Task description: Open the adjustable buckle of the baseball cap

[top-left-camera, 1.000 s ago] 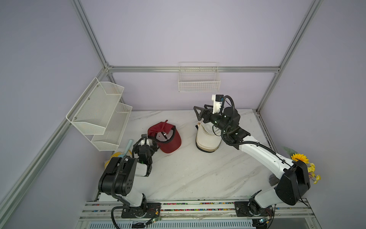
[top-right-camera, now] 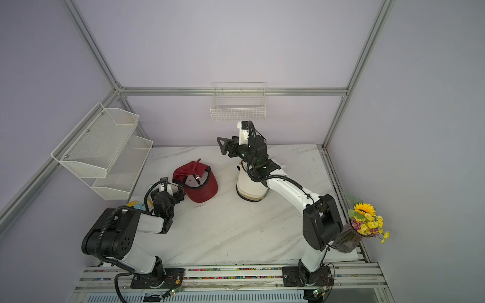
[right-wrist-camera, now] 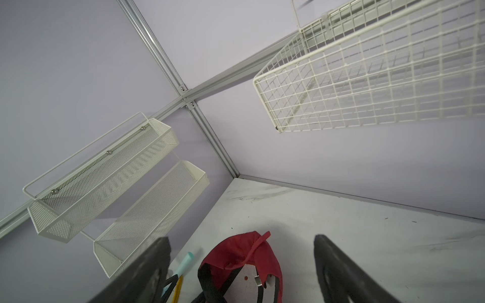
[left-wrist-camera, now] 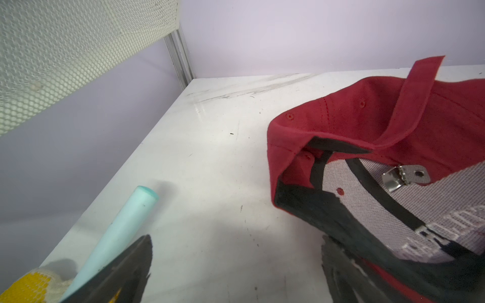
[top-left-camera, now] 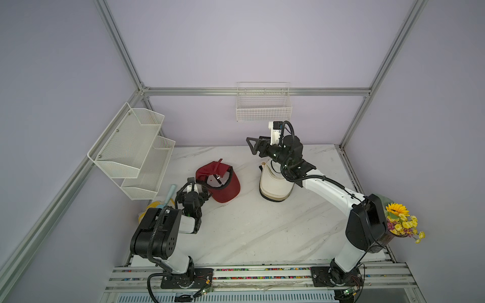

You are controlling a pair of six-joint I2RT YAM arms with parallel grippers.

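On the left half of the table a red baseball cap (top-left-camera: pixel 229 189) lies with its inside facing up and its brim toward the front right. Its red strap end (left-wrist-camera: pixel 418 96) sticks up loose, and the metal buckle (left-wrist-camera: pixel 401 176) shows against the grey lining. My left gripper stands open at the cap's left edge; the right finger (left-wrist-camera: pixel 341 275) overlaps the rim in view, and whether they touch I cannot tell. High above the table, to the right of the cap, my right gripper has its fingers apart with nothing held.
A cream cap (top-left-camera: pixel 274 184) lies beneath my right arm. A light-blue stick (left-wrist-camera: pixel 118 227) with something yellow rests left of my left gripper. White mesh shelves (top-left-camera: pixel 126 146) hang at left, a wire basket (top-left-camera: pixel 263 108) at the back. Bare table (top-left-camera: pixel 252 227) spreads in front.
My right arm has swung left and toward the back over the last second, uncovering more of some flowers. The left arm and both caps are unmoved.
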